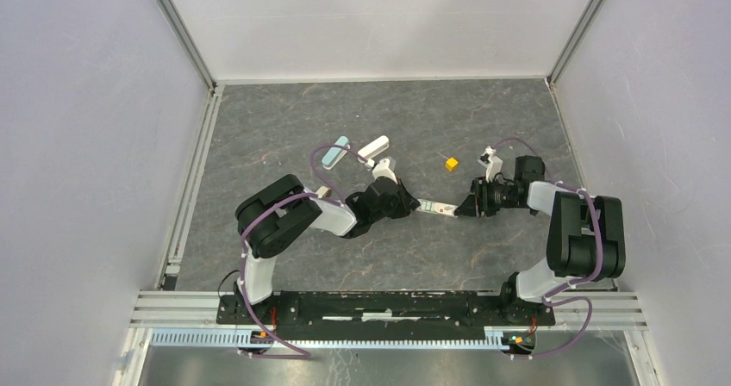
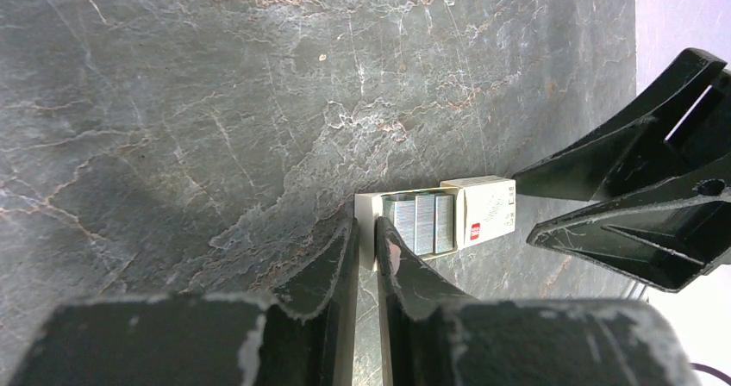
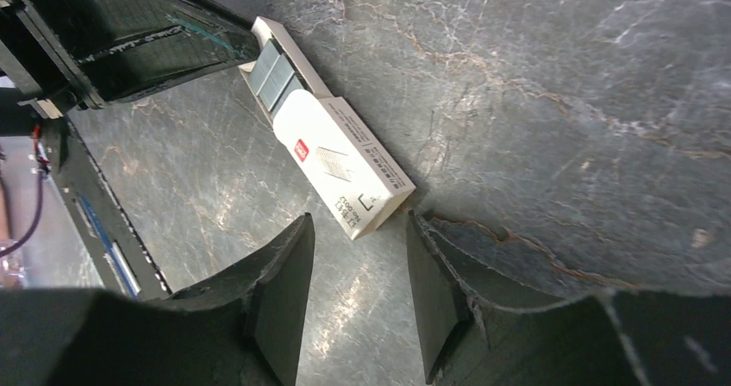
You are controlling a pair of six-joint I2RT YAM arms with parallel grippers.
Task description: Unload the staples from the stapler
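A white staple box lies between my two grippers in the top view. Its inner tray stands partly out of the printed sleeve, and grey staple strips show inside. My left gripper is shut on the tray's end wall. At the sleeve's far end, my right gripper stands open; the sleeve reaches toward the gap, with a bottom corner between the fingertips and no firm hold showing. I cannot pick out the stapler with certainty.
A light-blue item and a white one lie behind the left arm. A small yellow object sits behind the box. Bare table stretches in front of the box and toward the back.
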